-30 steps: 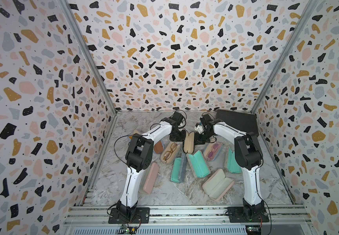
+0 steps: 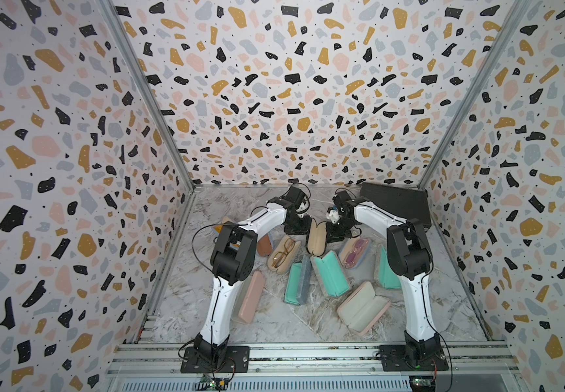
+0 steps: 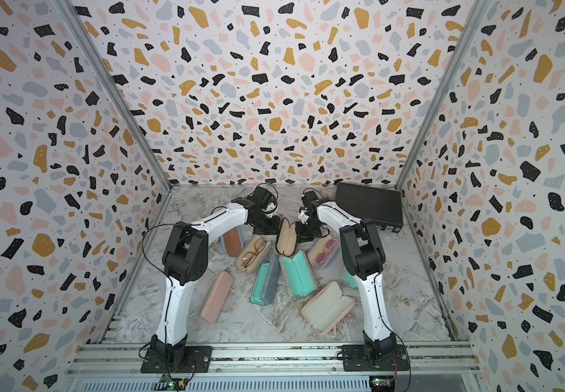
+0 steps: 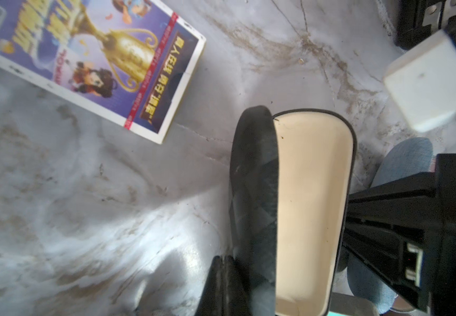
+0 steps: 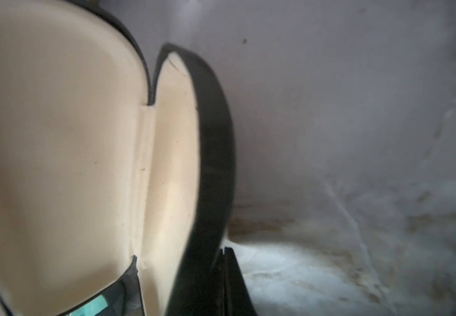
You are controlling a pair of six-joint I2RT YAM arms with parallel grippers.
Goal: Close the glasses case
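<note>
A glasses case (image 2: 319,240), black outside and cream inside, stands open and empty between my two grippers. My left gripper is shut, its tips at the black outer side of the case's left half; that half is tilted up. In the right wrist view, my right gripper is also shut, nothing showing between its fingers, close against the outer wall of the right half (image 5: 214,152). Whether either gripper touches the case is hard to tell. The cream inside (image 4: 312,210) of the other half shows in the left wrist view.
Directly in front of the case lies a turquoise case (image 2: 332,274). Cases with glasses flank it at left (image 2: 283,254) and right (image 2: 354,253). A pale open case (image 2: 364,308) lies nearer the front. A printed box (image 4: 106,63) is left of the black case; a dark box (image 2: 396,204) stands back right.
The black case has shifted slightly right, and more of its dark left outer side shows. My left gripper has edged right with it; the right arm has moved only a little.
</note>
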